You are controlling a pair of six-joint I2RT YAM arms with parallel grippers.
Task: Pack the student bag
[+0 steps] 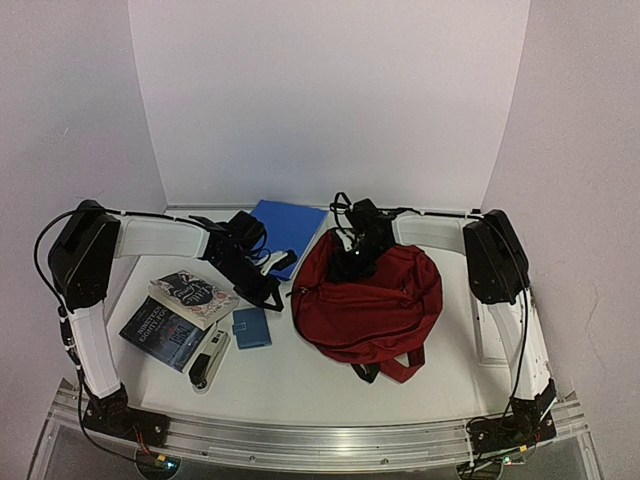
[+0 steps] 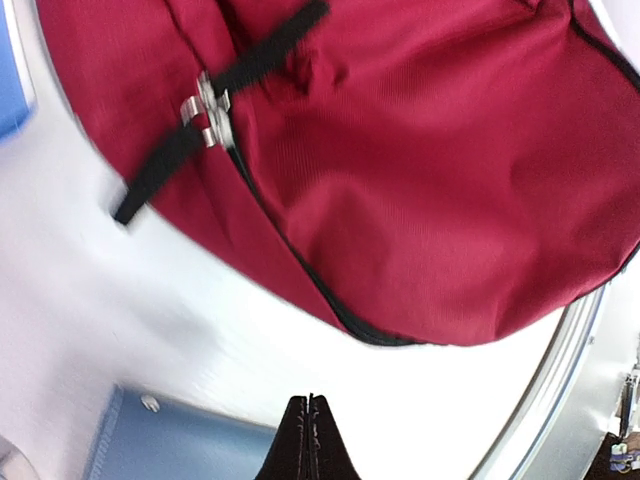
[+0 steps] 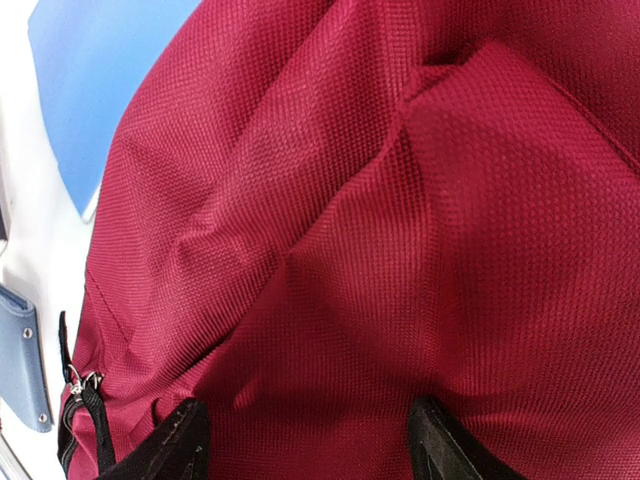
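Observation:
The red bag [image 1: 365,315] lies slumped right of the table's middle, with its black zipper pull [image 2: 210,115] midway along the left edge. My left gripper is shut, nothing showing between its fingertips, and stands clear of the bag's left side near the blue notebook [image 1: 251,327]. Over the bag's upper part, my right gripper is open; red fabric fills the view behind its spread fingers [image 3: 185,440]. Left of the bag lie a patterned book [image 1: 193,296], a dark book [image 1: 163,334] and a white-and-black stapler [image 1: 209,360]. A blue folder [image 1: 290,232] rests behind them.
At the right edge a pale flat tray [image 1: 490,335] sits partly behind the right arm. Bare tabletop [image 1: 270,390] stretches along the front. A metal rail [image 1: 310,428] borders the near edge.

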